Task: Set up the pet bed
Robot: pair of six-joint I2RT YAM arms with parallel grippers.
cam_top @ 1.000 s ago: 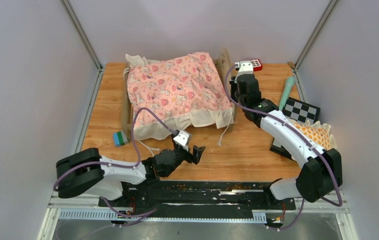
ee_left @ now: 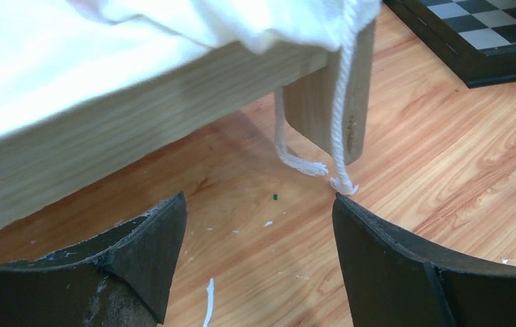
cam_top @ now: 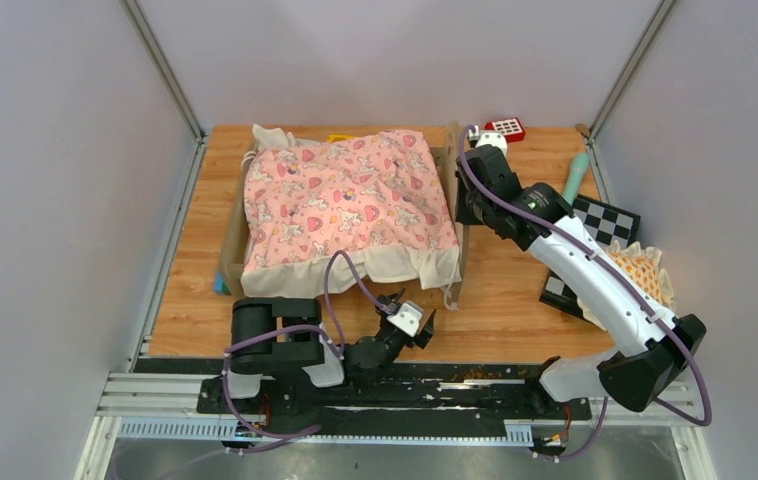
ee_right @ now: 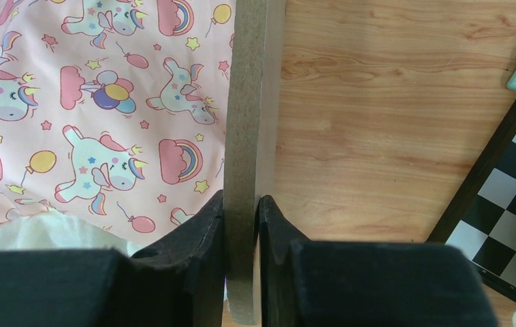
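The wooden pet bed, its end board [ee_right: 245, 102] upright at the right, carries a pink unicorn-print cover [cam_top: 345, 200] with white edging. My right gripper has that board between its fingers; from above the arm hides them. My left gripper [cam_top: 411, 322] is open and empty just in front of the bed's front right corner. In the left wrist view a white cord [ee_left: 340, 122] hangs beside the wooden leg [ee_left: 316, 109], beyond the fingertips, and another cord lies behind it.
A checkered board [cam_top: 600, 220], an orange dotted pillow [cam_top: 645, 275] and a mint cylinder [cam_top: 575, 175] lie at the right. A red object [cam_top: 505, 128] sits at the back. Bare table [cam_top: 190, 280] shows along the left.
The bed has shifted toward the front and slightly left since a second ago, with the right arm alongside its board. My left gripper has moved right and toward the front.
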